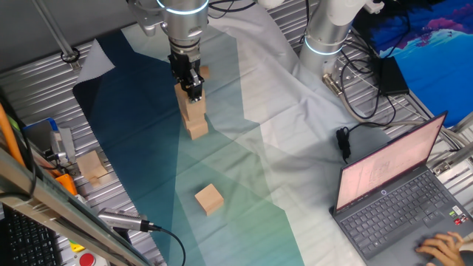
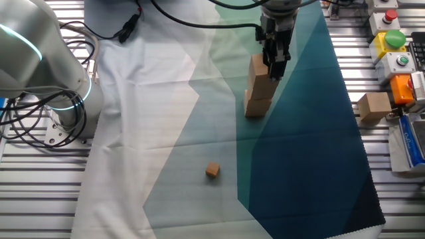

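Note:
My gripper is at the top of a small stack of wooden blocks, pointing down. The tall upper block stands on a lower block, a little offset from it. In the second exterior view, the dark fingers overlap the upper right part of the tall block, above the lower block. The gap between the fingers is hidden from both sides, so a grip on the block cannot be made out. A separate wooden block lies on the cloth, and a small cube sits on the other side of the stack.
Another wooden block rests off the cloth beside control buttons. A laptop with a person's hand on it occupies one corner. The base of my own arm stands beyond the cloth, which has broad clear areas.

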